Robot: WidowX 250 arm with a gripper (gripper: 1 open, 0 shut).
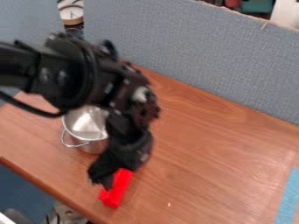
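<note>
The black robot arm reaches in from the left, blurred, with its gripper (111, 172) low over a red bar (114, 193) near the table's front left. The gripper covers the bar's upper part. Its fingers are open by the look of it, though blur hides whether they touch the bar. A steel pot (82, 131) with a wire handle stands behind the arm, partly hidden.
The wooden table (211, 149) is clear across the middle and right. A grey padded wall (198, 61) runs along the back. A blue tape strip (288, 194) lies at the right edge.
</note>
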